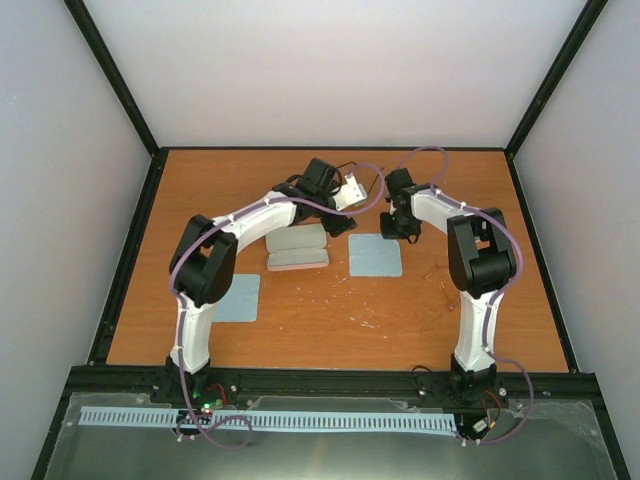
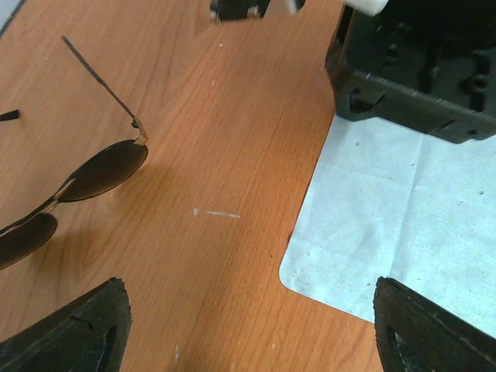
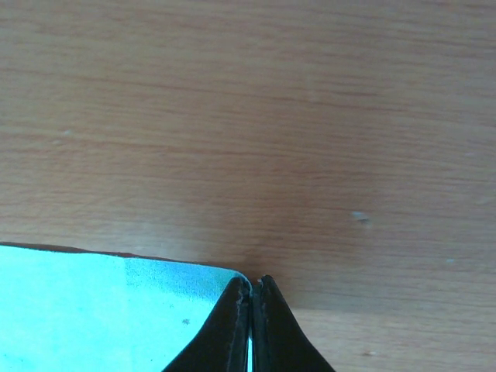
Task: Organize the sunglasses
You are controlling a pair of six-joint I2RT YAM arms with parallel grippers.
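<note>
Dark sunglasses (image 2: 105, 169) lie on the wood, arms unfolded, at the left of the left wrist view. My left gripper is above the wood beside them, part open with nothing visible between its fingers. A pale blue cloth (image 1: 375, 258) lies at the centre right, also on the right of the left wrist view (image 2: 349, 201). My right gripper is shut at that cloth's corner (image 3: 132, 302); whether the edge is pinched between the fingertips is hard to tell. An open grey glasses case (image 1: 297, 258) sits left of the cloth.
A second blue cloth (image 1: 233, 300) lies at the front left. The table (image 1: 350, 320) is clear at the front centre. The two arms are close together at the back, with the right wrist housing (image 2: 411, 77) in the left wrist view.
</note>
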